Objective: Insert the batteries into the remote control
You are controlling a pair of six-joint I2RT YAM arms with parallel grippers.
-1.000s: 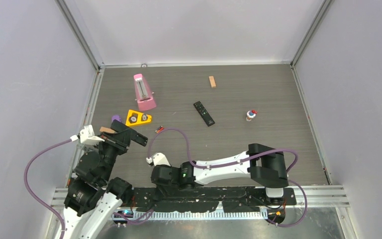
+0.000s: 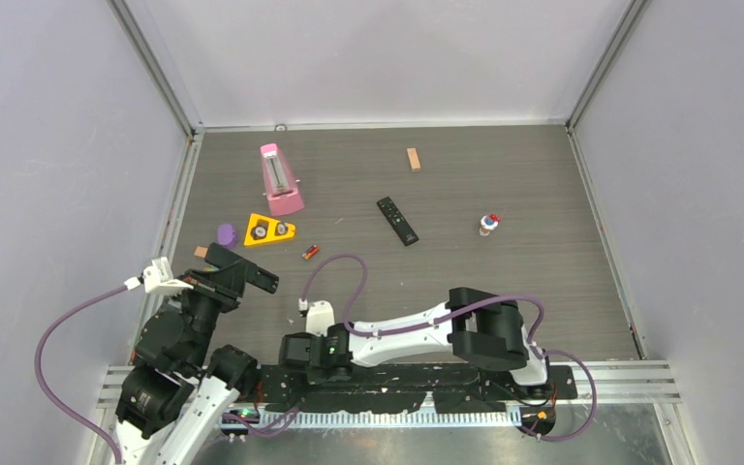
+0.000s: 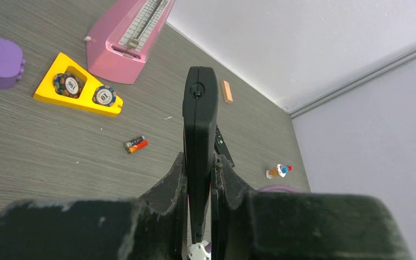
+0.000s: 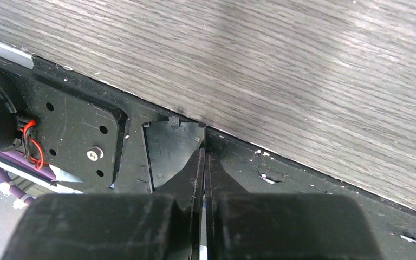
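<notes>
The black remote control [image 2: 396, 220] lies face up at mid table, partly hidden in the left wrist view [image 3: 222, 149]. Two batteries [image 2: 311, 252] lie left of it, one dark [image 3: 134, 141], one orange [image 3: 138, 147]. My left gripper [image 2: 242, 269] is raised at the table's left, left-below the batteries; how far its fingers are apart is unclear. My right gripper is low at the front edge with fingers together over a thin dark plate [image 4: 170, 149]; whether it grips that plate is unclear.
A pink metronome [image 2: 283, 199], yellow toy [image 2: 257, 237] and purple piece [image 2: 226, 233] stand back left. A wooden block [image 2: 413, 159] and small figure [image 2: 489, 223] lie farther out. The right and centre table is mostly clear.
My right arm has drawn down and left toward the front edge. My left arm has shifted slightly left.
</notes>
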